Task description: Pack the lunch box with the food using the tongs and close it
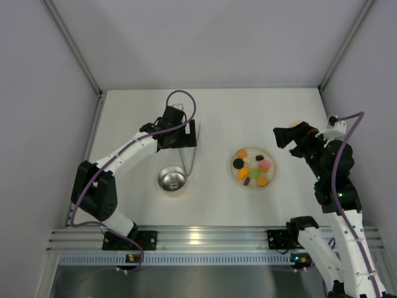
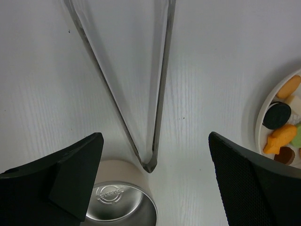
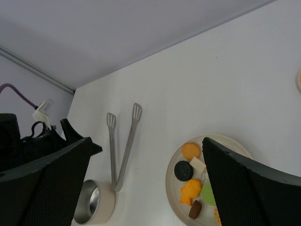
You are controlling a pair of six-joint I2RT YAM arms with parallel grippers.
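Observation:
My left gripper (image 1: pixel 183 138) is open above the steel tongs (image 2: pixel 162 80), which lie on the table, with nothing between the fingers. Just below them in the top view stands a cream lunch container (image 1: pixel 172 185) with a steel inside (image 2: pixel 120 207). A round plate (image 3: pixel 171 188) holds several foods: a dark cookie (image 3: pixel 183 171), an orange fish shape (image 3: pixel 190 189), a green piece (image 1: pixel 254 174), a pink piece (image 1: pixel 267 163) and others. My right gripper (image 1: pixel 286 133) hangs open at the right, above and behind the plate, with nothing between its fingers.
A pale round item (image 3: pixel 298 81) sits at the table's far right, mostly hidden by the right arm in the top view. The back middle of the table (image 1: pixel 242 112) is clear. Walls bound the table at the back and sides.

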